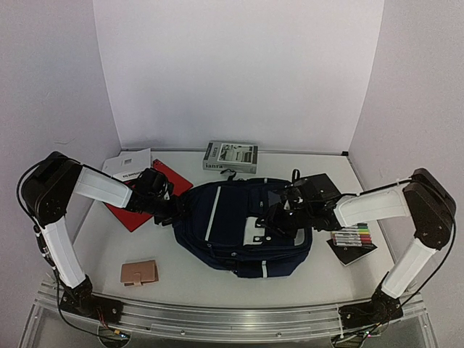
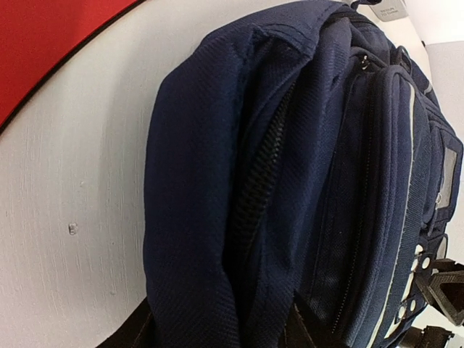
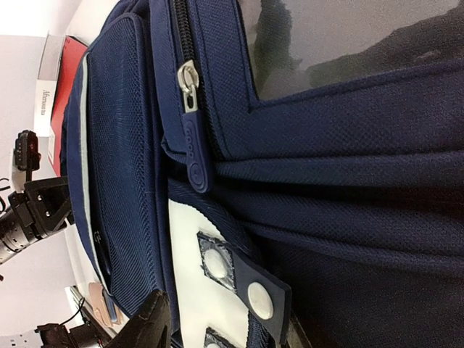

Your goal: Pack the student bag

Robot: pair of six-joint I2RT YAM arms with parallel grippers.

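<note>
The navy bag (image 1: 230, 225) lies flat in the middle of the table, with a white patch (image 3: 190, 261) carrying pale snaps and a dark strap. At the bag's left end is my left gripper (image 1: 174, 210); in the left wrist view its fingers (image 2: 296, 328) stand wide apart on either side of a thick fold of navy fabric. Over the bag's right half hangs my right gripper (image 1: 274, 223), its fingers (image 3: 148, 326) spread with the patch and strap showing between them. Whether either fingertip touches cloth cannot be told. A zipper pull (image 3: 194, 138) lies on the bag beyond the patch.
Behind the bag is a grey box-like book (image 1: 230, 156). A red folder (image 1: 170, 176) and white papers (image 1: 127, 164) lie back left, partly under the left arm. Coloured markers (image 1: 351, 235) rest at right, and a brown wallet (image 1: 138, 272) sits front left on clear table.
</note>
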